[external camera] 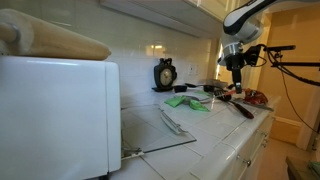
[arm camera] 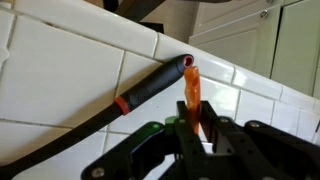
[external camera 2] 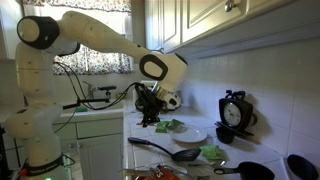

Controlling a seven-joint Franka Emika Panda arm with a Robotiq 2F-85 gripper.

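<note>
In the wrist view, my gripper is shut on a narrow orange-brown object point(arm camera: 192, 92) that juts out past the fingertips. Most of it is hidden by the fingers, so I cannot tell what it belongs to. Beside it on the white tiles lies a utensil with a black and red handle point(arm camera: 150, 84). From outside, the gripper point(external camera: 237, 88) hangs over the far end of the counter, above several utensils. A black ladle or spoon point(external camera 2: 186, 154) lies on the counter in the other exterior view.
Green cloth point(external camera 2: 212, 153) and a white plate point(external camera 2: 186, 134) lie on the counter. A dark pan point(external camera 2: 250, 171) is at the front, a black clock point(external camera 2: 236, 113) by the wall. The counter's edge drops off past the handle in the wrist view.
</note>
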